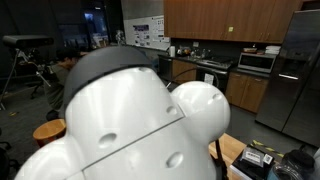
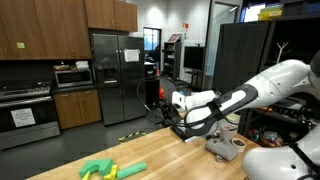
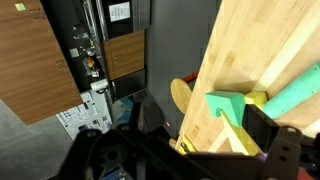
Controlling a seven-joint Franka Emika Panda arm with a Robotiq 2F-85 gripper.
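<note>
In the wrist view my gripper stands open, its two dark fingers wide apart with nothing held between them. Beyond the right finger, on the wooden table, lie a green block-like piece and a yellow piece. A longer teal-green piece rests farther right. Exterior view 2 has green pieces and yellow bits at the table's near edge, with my gripper above and beyond them. The white arm hides most of the tabletop in exterior view 1.
A black-and-white box and a dark round container are at lower right. Grey items lie on the table's right side. An orange stool stands left. Much of the table's middle is bare in exterior view 2.
</note>
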